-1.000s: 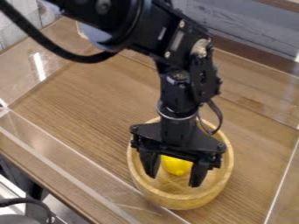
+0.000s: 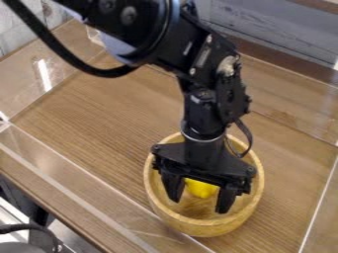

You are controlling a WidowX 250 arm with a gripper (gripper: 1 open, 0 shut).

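Observation:
My black gripper [image 2: 199, 190] reaches down into a light wooden bowl [image 2: 211, 225] at the lower middle of the camera view. Its fingers are spread apart inside the rim, one toward each side of a yellow object [image 2: 201, 188] that lies in the bowl. The gripper body covers part of that object, so its full shape is hidden.
The wooden tabletop [image 2: 99, 119] is clear to the left and behind the bowl, with clear panels along the left and right edges. A pale wall [image 2: 284, 35] runs along the back. A dark cable hangs at the lower left.
The arm and gripper have shifted very slightly over the last second, still within the bowl. The bowl and yellow object look much the same.

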